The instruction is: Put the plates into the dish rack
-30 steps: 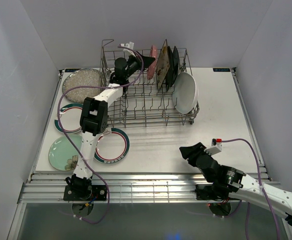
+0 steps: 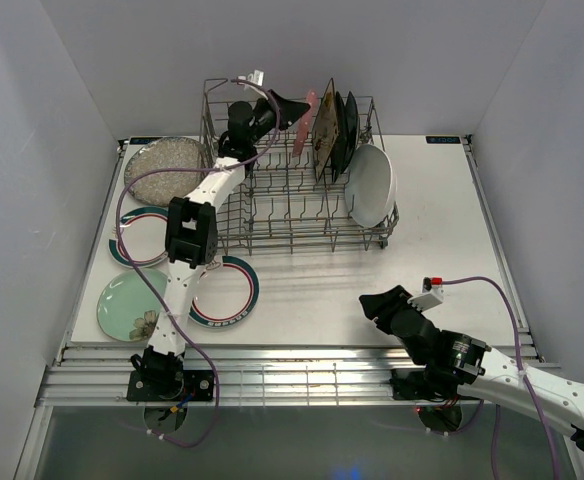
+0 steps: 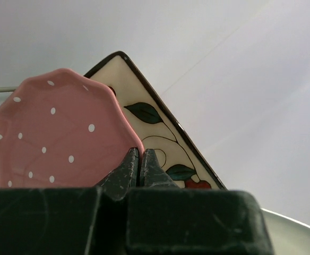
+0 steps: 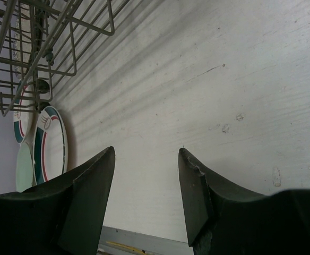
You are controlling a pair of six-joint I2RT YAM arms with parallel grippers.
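Observation:
The wire dish rack point(image 2: 272, 235) holds a pink dotted plate point(image 2: 305, 127), a patterned square plate point(image 3: 147, 114), dark plates point(image 2: 350, 130) and a white plate point(image 2: 369, 185). My left gripper point(image 2: 305, 108) is at the pink plate's rim; in the left wrist view its fingertips are closed at that rim, though whether the rim is between them is unclear. My right gripper stands apart over the front right of the counter, fingers parted, empty. Outside the rack lie a speckled plate point(image 2: 164, 172), two banded plates point(image 2: 222, 295) and a green plate point(image 2: 127, 305).
The counter point(image 2: 442, 230) is clear right of the rack and in front of its right half. Walls bound it at the sides and back. The left arm stretches over the left-hand plates.
My left gripper has shifted slightly up and toward the back, and the pink plate's angle looks slightly different. The right arm has not moved.

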